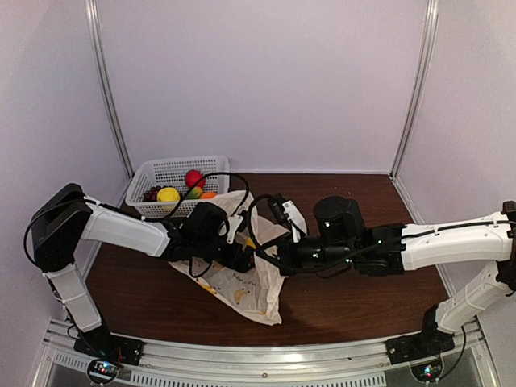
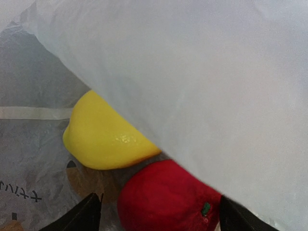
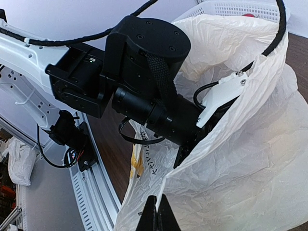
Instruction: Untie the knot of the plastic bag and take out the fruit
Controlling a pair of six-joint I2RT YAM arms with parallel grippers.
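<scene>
The white plastic bag (image 1: 262, 300) lies spread at mid-table with its mouth held up. On its rim (image 3: 166, 179) my right gripper is shut. My left gripper reaches inside the bag, its fingers (image 2: 85, 214) spread apart. A red fruit (image 2: 161, 199) with a small green spot sits between those fingers, nearer the right one; I see no grip on it. Behind it rests a yellow lemon (image 2: 103, 137), its right part covered by a fold of the bag. From above, the left gripper's tips are mostly hidden by the bag and arm.
A white basket (image 1: 149, 173) at the back left holds a red fruit (image 1: 193, 178), a yellow fruit (image 1: 168, 194), dark grapes and an orange fruit. Bare table (image 1: 355, 310) lies to the right and in front. The bag wall hangs close over the left gripper.
</scene>
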